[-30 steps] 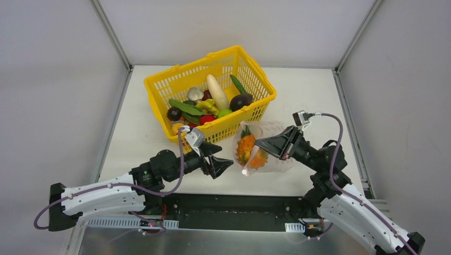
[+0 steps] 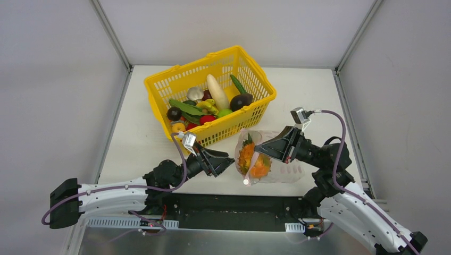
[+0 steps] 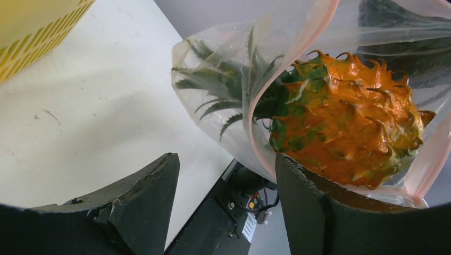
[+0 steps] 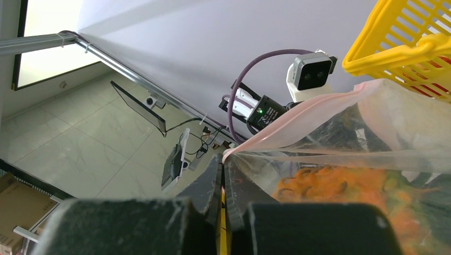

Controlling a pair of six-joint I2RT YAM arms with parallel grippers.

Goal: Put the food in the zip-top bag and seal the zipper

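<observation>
A spiky orange-and-green fruit with leaves [image 2: 245, 155] lies inside the clear zip bag [image 2: 290, 171], whose pink-edged mouth gapes toward my left gripper [image 2: 226, 165]. That gripper stands part open. In the left wrist view nothing sits between its fingers, and the bag's lower lip runs close by the right-hand fingertip; contact cannot be told. My right gripper is shut on the pink zipper edge [image 4: 298, 125], holding it up at a corner. In the left wrist view the fruit [image 3: 345, 122] fills much of the opening, its leaves against the film.
Behind the bag stands a yellow basket [image 2: 250, 114] full of vegetables and fruit, close to the left arm's wrist. White table [image 2: 135, 154] is bare to the left. The table's front edge lies just below the bag.
My left gripper has turned slightly and its fingers have drawn nearer each other. The right gripper, still at the bag's edge, has shifted a little; the bag spreads farther right.
</observation>
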